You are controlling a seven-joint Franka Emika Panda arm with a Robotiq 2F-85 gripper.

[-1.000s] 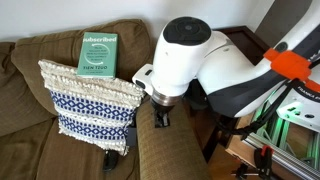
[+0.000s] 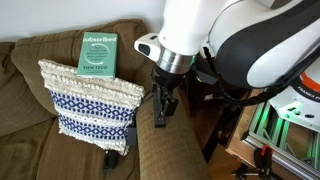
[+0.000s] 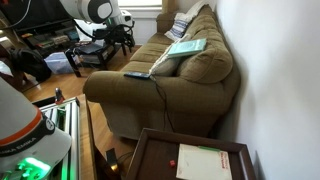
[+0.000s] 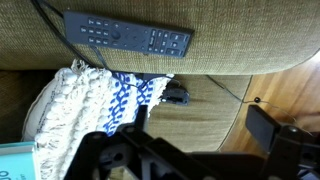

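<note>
A dark grey remote (image 4: 128,35) with rows of buttons lies along the sofa armrest (image 2: 165,148), near the top of the wrist view. My gripper is open, its two black fingers (image 4: 262,127) wide apart. Nothing is between them except the sofa seat seen below. The gripper is above the armrest area, apart from the remote in the wrist view. A white and blue fringed pillow (image 2: 92,105) leans on the backrest, and a green book (image 2: 97,55) rests at its top. A small black object (image 4: 175,95) lies on the seat beside the pillow.
A dark cable (image 4: 62,32) runs across the armrest by the remote. In exterior view 2, a brown tray (image 3: 152,155) holding a booklet (image 3: 203,163) stands in front of the sofa. A white wall (image 3: 280,80) borders the sofa's back.
Over the last second my arm has risen in exterior view 1, and the gripper has moved up with it. More of the remote on the armrest now shows. The pillow and book have stayed put.
</note>
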